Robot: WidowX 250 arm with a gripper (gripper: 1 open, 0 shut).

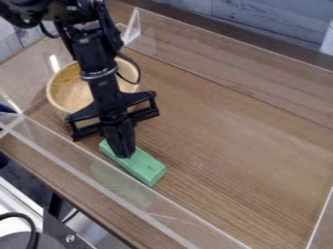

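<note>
My black gripper (120,148) points down from the upper left, its tip low over a green block (140,171), at or just above the block's upper left end. The fingertips look closed together, with nothing visible between them. The block lies tilted on the tan wooden surface. A round yellow-tan bowl (62,89) sits behind the arm at the upper left, partly hidden by it.
The wooden table (235,117) is clear across the middle and right. Clear plastic walls run along the lower left and at the edges. A black cable or object (16,230) shows at the bottom left corner.
</note>
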